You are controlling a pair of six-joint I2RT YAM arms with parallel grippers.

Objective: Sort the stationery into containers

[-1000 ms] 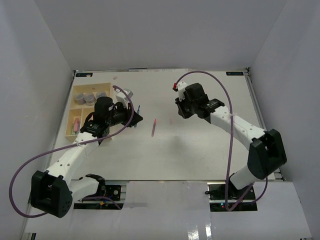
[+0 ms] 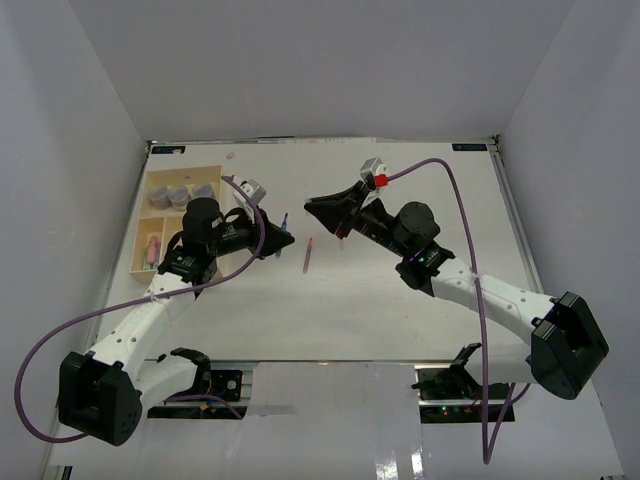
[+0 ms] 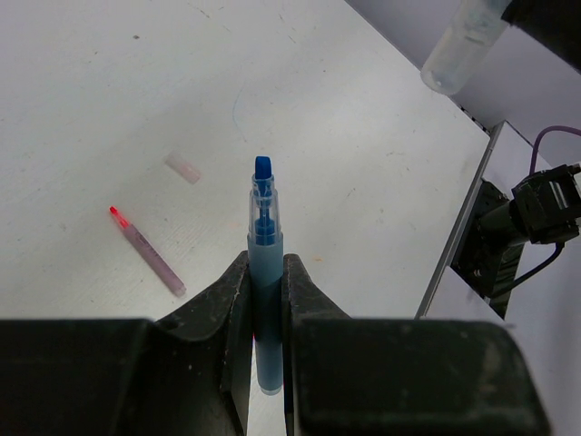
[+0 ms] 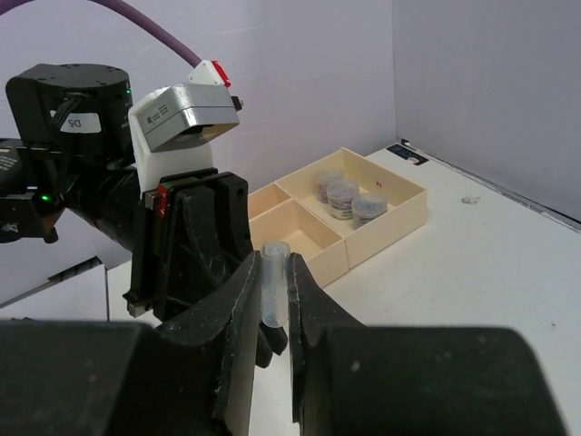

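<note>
My left gripper is shut on an uncapped blue pen [image 3: 267, 313], whose blue tip points up and away in the left wrist view. Between the fingers of my right gripper is a small translucent whitish cap, held upright; it also shows at the upper right of the left wrist view. On the table lies a red-tipped pen [image 2: 307, 255], with a pale pink cap [image 3: 183, 168] apart from it. At the left stands a divided beige box [image 2: 136, 240], holding several round tubs [image 2: 179, 196] in its back compartment.
Pink and green items [image 2: 152, 250] lie in the box's front-left compartment. My left arm hangs over the box's right side and hides part of it. The table's middle and right [image 2: 470, 225] are mostly bare.
My right gripper has moved left, toward the left one, and turned to point leftward. The left gripper has shifted slightly right with the blue pen. The red-tipped pen stays put.
</note>
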